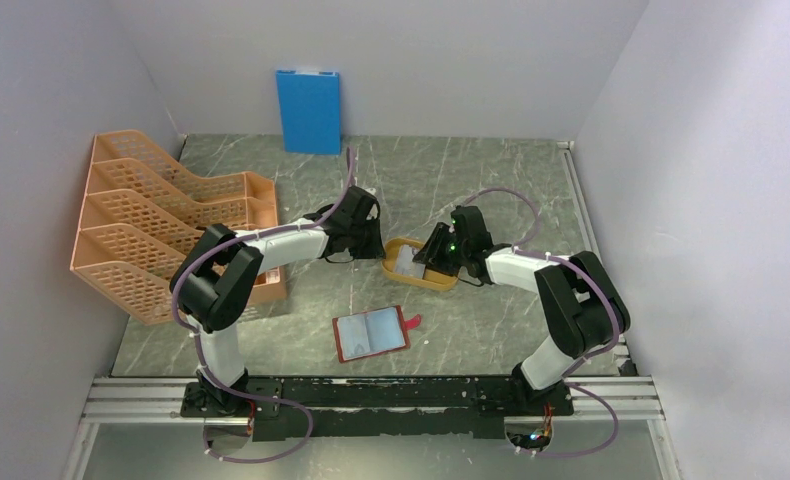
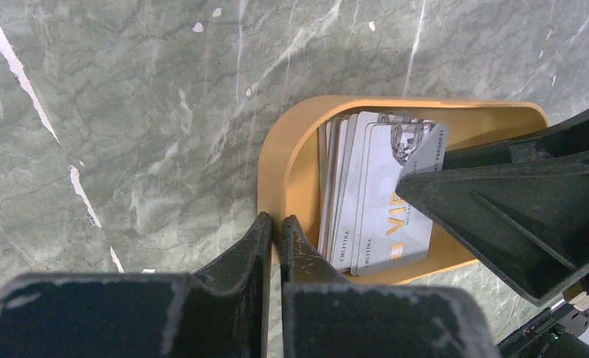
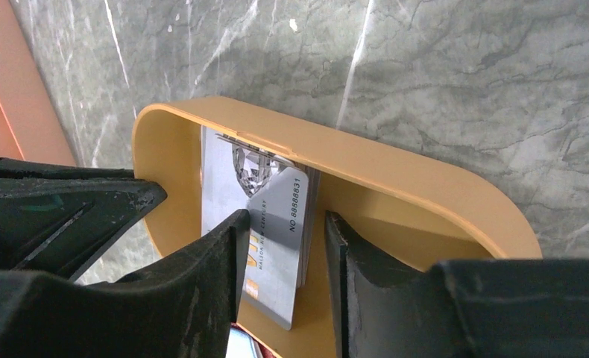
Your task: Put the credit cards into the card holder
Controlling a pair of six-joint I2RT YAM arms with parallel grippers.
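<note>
The tan oval box [image 1: 429,282] lies mid-table with a stack of white cards [image 2: 377,201] leaning in its left part. My left gripper is shut on the box's left wall. My right gripper reaches into the box, open. One of its fingers [image 3: 228,242] lies against the face of the front card [image 3: 280,224], whose upper corner looks bent. The other finger stands off to the right, apart from the cards. Towards the front lies the open card holder [image 1: 371,333], red-edged with two pale clear pockets.
An orange slotted rack [image 1: 136,225] fills the left side, behind the left arm. A blue folder [image 1: 309,112] leans on the back wall. The card holder's red tab [image 1: 413,322] sticks out to its right. Table front right and back right is bare.
</note>
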